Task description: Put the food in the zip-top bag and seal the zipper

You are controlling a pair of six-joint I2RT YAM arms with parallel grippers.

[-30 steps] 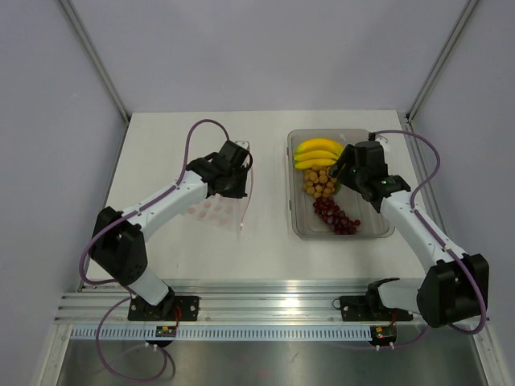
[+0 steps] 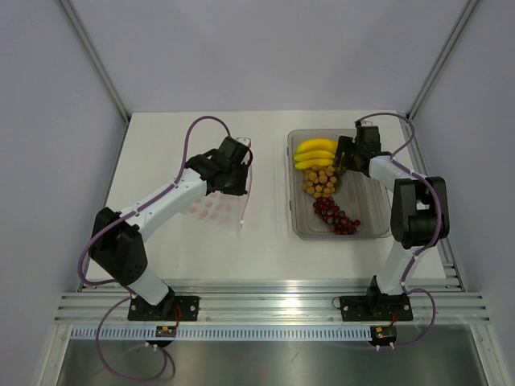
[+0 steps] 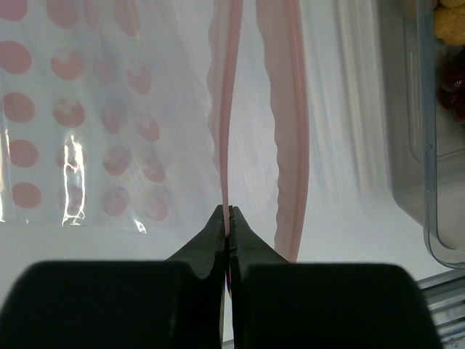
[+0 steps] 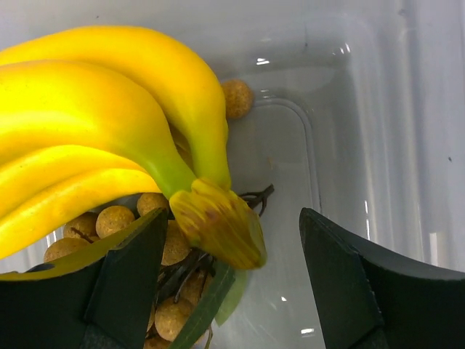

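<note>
The clear zip top bag [image 3: 112, 116] with pink dots lies on the table, one pink zipper edge [image 3: 229, 80] lifted away from the other, so its mouth gapes. My left gripper is shut on that lifted edge. Inside the clear bin, the yellow banana bunch [image 2: 316, 151] lies at the back left, brown longans [image 2: 320, 181] in front of it, and red grapes [image 2: 336, 217] nearest the front. Over the bananas' stem end [image 4: 218, 222], my right gripper stands open; the stem shows between its fingers, without being gripped.
The bin's walls [image 2: 292, 193] surround the fruit, and its right part is empty. White table [image 2: 269, 249] is bare between bag and bin. A loose longan [image 4: 237, 98] sits behind the bananas.
The left gripper keeps hold of the bag edge and has shifted only slightly.
</note>
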